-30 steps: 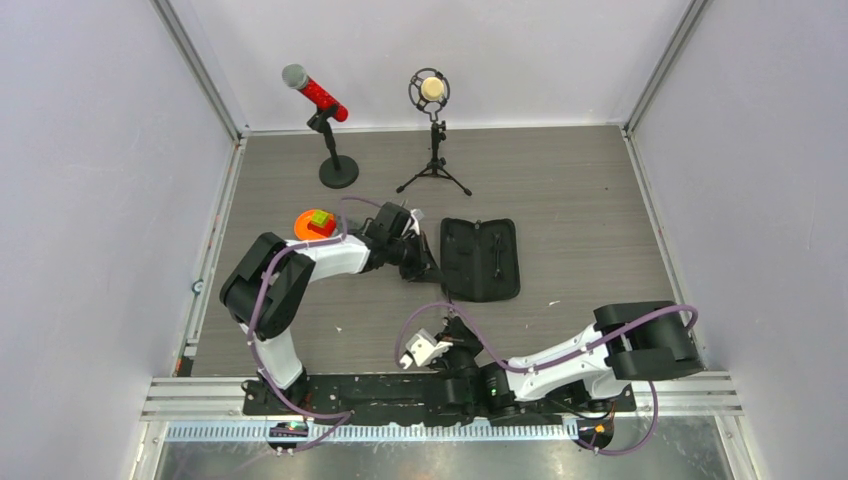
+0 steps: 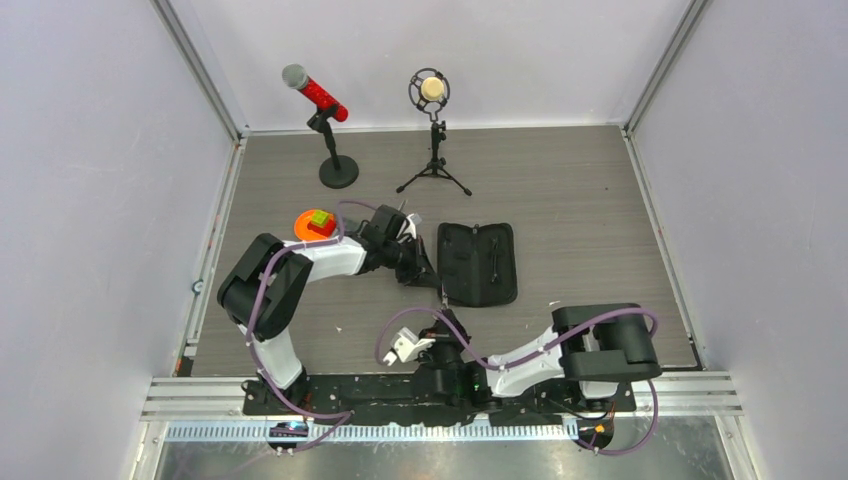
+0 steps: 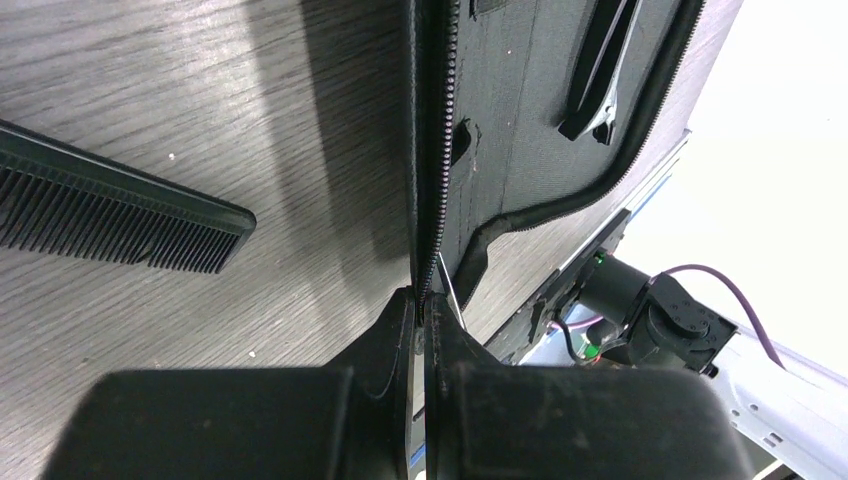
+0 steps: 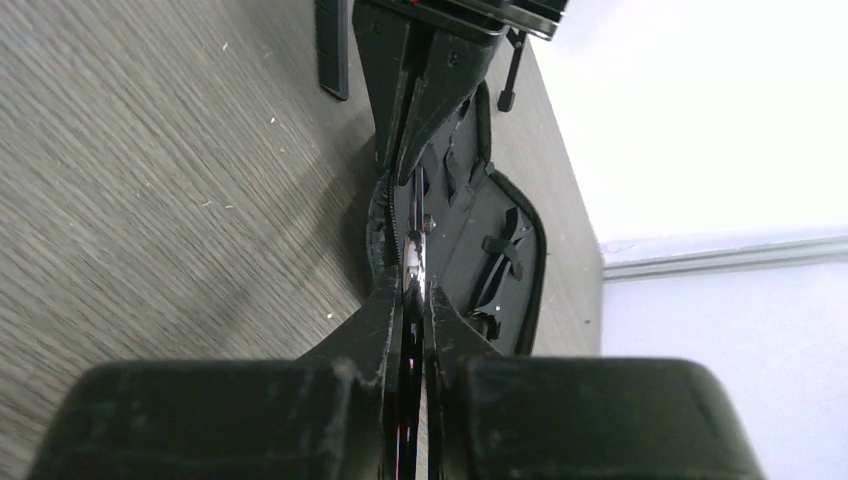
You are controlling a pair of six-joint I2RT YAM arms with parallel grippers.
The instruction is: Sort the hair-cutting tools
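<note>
The black zip case [image 2: 477,265] lies unfolded on the table, a dark tool [image 3: 606,70] strapped in its far-right half. At its near-left edge my left gripper is shut on the case's zippered rim [image 3: 432,200]. My right gripper, just in front of the case, is shut on a slim tool with a silver shaft [image 4: 415,245]. That shaft points at the case's left half, close beside the left fingertips; how far in it reaches, I cannot tell. A black comb [image 3: 110,205] lies on the table left of the case.
An orange dish [image 2: 305,222] with coloured blocks sits beyond the left arm. At the back stand a red microphone [image 2: 322,97] and a tripod [image 2: 434,160]. Table to the right of the case is free.
The right arm has moved left, its gripper and tool shifting a little with it. The case has slid slightly left and towards the front. My left gripper has barely moved.
</note>
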